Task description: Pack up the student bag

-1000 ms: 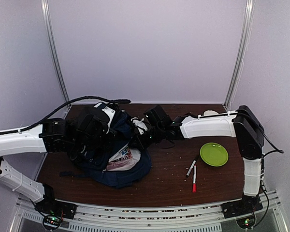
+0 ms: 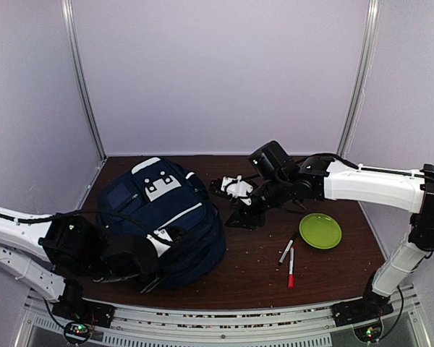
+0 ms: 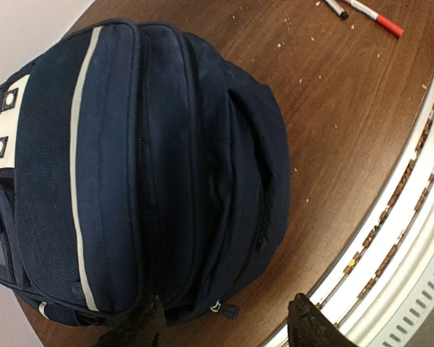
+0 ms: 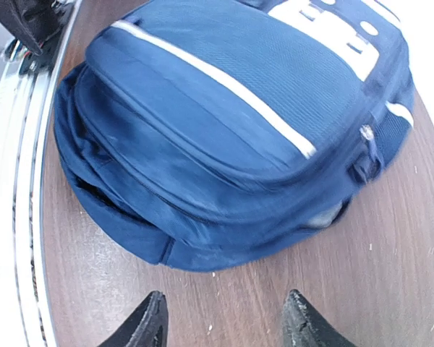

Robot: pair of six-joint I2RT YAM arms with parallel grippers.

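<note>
A navy backpack (image 2: 170,210) with white trim lies on the left of the table, its front flap down; it fills much of both wrist views. My left gripper hangs over the bag's near edge, open, with a zipper pull (image 3: 228,310) visible below. My right gripper is open over bare wood just right of the backpack, nothing between its fingers. Two markers, one black-capped (image 2: 284,251) and one red (image 2: 291,271), lie right of the bag near the front.
A green plate (image 2: 320,230) sits at the right. The table (image 2: 253,267) is bare between bag and markers. The metal rail (image 2: 224,311) runs along the front edge.
The backpack, earlier lifted open with pale contents showing, now lies closed. My left arm has moved toward the front; my right gripper has withdrawn rightward from the bag.
</note>
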